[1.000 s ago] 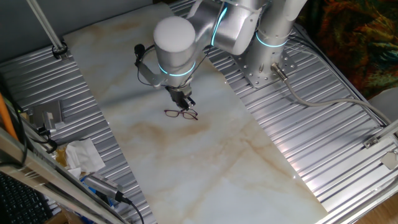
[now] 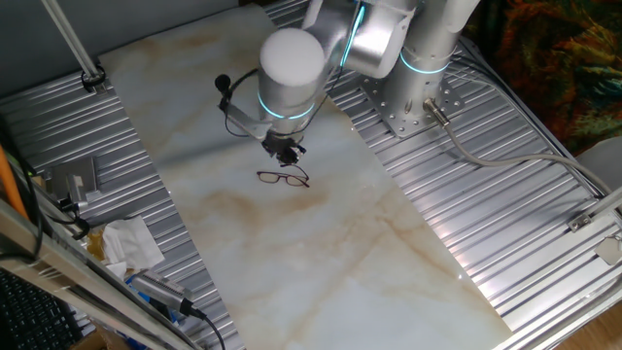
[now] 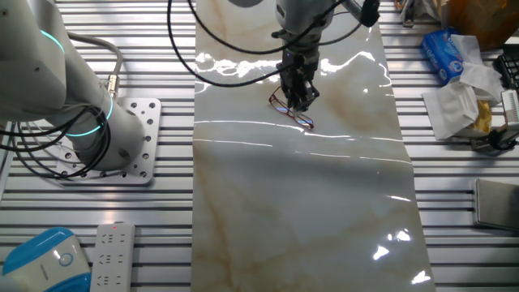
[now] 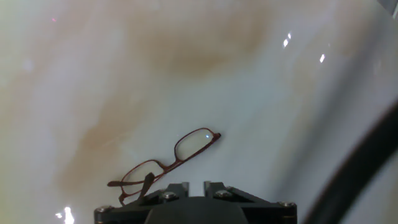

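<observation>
A pair of dark reddish-brown glasses (image 2: 282,177) lies on the marble-patterned sheet (image 2: 321,262). The wrist view shows the glasses (image 4: 171,167) to the left of and beyond my fingertips, both lenses in sight and a dark temple end rising near the closer lens. My gripper has a narrow gap between its fingertips, with nothing in it. Seen from the side, the gripper (image 2: 286,156) hangs just behind and above the frame. In exterior view 2 the gripper (image 3: 298,101) partly covers the glasses (image 3: 302,120); contact cannot be judged.
Most of the sheet is bare. Along one side lie a blue packet (image 3: 444,55), white tissue (image 3: 454,109) and a metal box (image 3: 496,203). A power strip (image 3: 112,255) sits near the arm's base. A dark cable (image 4: 357,168) crosses the wrist view's right side.
My gripper was lower near the glasses; now it has drawn back slightly, and the arm's wrist has shifted right and tilted. The glasses have not visibly moved.
</observation>
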